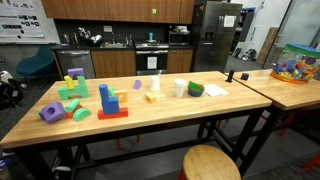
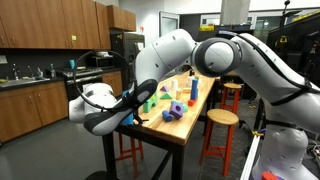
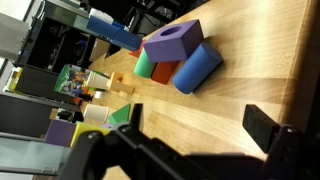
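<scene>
In the wrist view my gripper is open, its two dark fingers wide apart with bare tabletop between them. Beyond them sit a purple block [image 3: 173, 42] and a dark blue rounded piece [image 3: 198, 68] close beside it. Exterior view 1 has a purple square block [image 1: 52, 112] with a round hole at the table's left end, near a green piece [image 1: 82, 114]. A tall blue block [image 1: 104, 97] stands by a long red block [image 1: 113, 114]. My gripper is only a dark shape [image 1: 12, 92] at the left edge there, short of the table.
Green blocks [image 1: 73, 90] are stacked behind. A white cup [image 1: 180, 87] and a green bowl [image 1: 195, 89] stand mid-table, with a yellow block [image 1: 152, 97] nearer. The table's right part is mostly clear. A wooden stool [image 1: 210, 163] stands in front.
</scene>
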